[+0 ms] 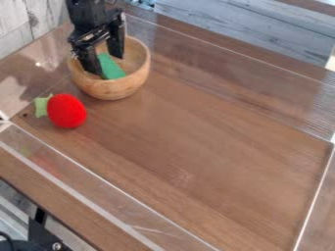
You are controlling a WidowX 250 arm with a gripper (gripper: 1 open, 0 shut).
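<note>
A wooden bowl (118, 84) sits at the upper left of the table, with a green object (112, 69) inside it. My black gripper (97, 57) reaches down from the top into the bowl, over the green object; whether its fingers touch or hold it cannot be told. A red tomato-like toy (69, 112) with a pale green top lies on the table just below the bowl.
The wooden table (210, 157) is clear to the right and in front, with transparent strips along its edges. A pale plank wall stands behind and at the left.
</note>
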